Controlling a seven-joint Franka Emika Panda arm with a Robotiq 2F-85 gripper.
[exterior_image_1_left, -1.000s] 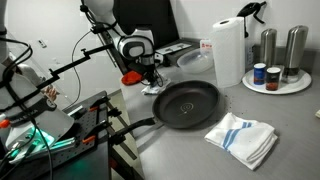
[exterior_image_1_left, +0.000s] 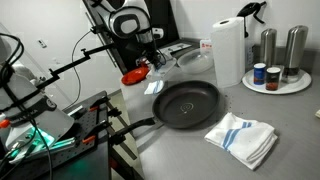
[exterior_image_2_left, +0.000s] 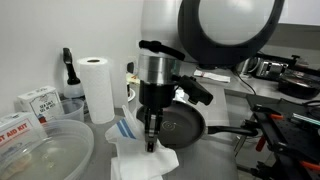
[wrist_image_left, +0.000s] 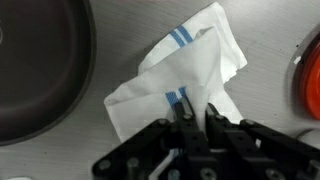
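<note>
A white cloth with blue stripes (exterior_image_2_left: 140, 165) hangs bunched from my gripper (exterior_image_2_left: 151, 145), which is shut on it. From above, in the wrist view, the cloth (wrist_image_left: 155, 95) spreads out under my gripper, with a pinched fold rising between the fingertips. In exterior view 1 the cloth (exterior_image_1_left: 154, 87) shows only as a small white patch beyond the pan; my gripper (exterior_image_1_left: 157, 64) is above it, small and hard to make out.
Beside the cloth lies a black frying pan (exterior_image_1_left: 187, 104). A second striped towel (exterior_image_1_left: 241, 138) is folded on the near counter. Close by are a clear bowl (exterior_image_1_left: 197, 64), a paper roll (exterior_image_1_left: 229, 55) and a red dish (wrist_image_left: 312, 80).
My arm has risen from near the counter over the last second. Part of the cloth has come up with the gripper.
</note>
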